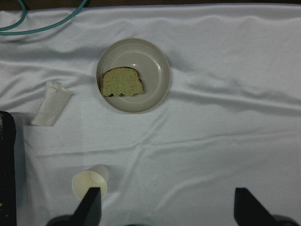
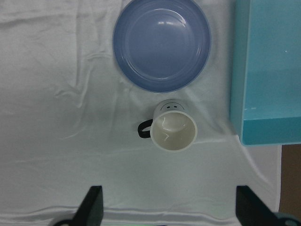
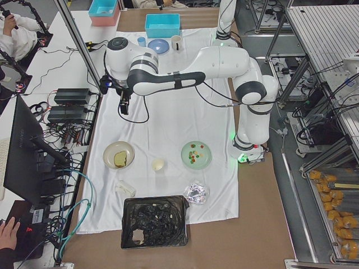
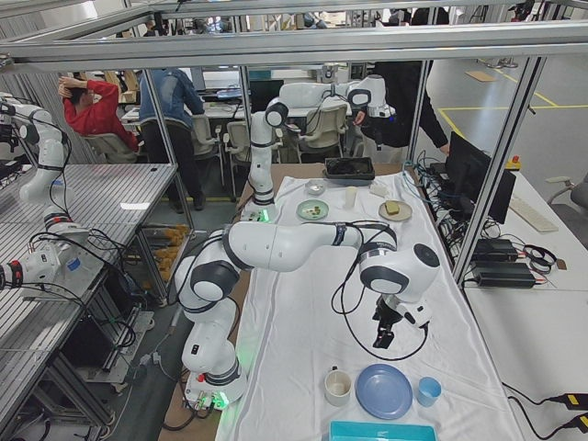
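Observation:
My left gripper stands open above the white cloth, over a beige plate (image 1: 155,77) with a bread slice (image 1: 121,82), a pale cup (image 1: 89,181) and a wrapped packet (image 1: 51,103). My right gripper is open above the other end, over a blue plate (image 2: 160,44), a smiley mug (image 2: 171,132) with a black handle and a turquoise bin (image 2: 258,132). A small blue cup (image 4: 428,390) stands beside the blue plate. A green plate (image 3: 196,161) holds several small pieces. Both grippers have nothing between their fingers.
A black tray (image 3: 154,241) lies at one edge of the cloth, near a crumpled silvery object (image 3: 196,192). Monitor and cables line one long side; metal frames line the other. The middle of the cloth is clear.

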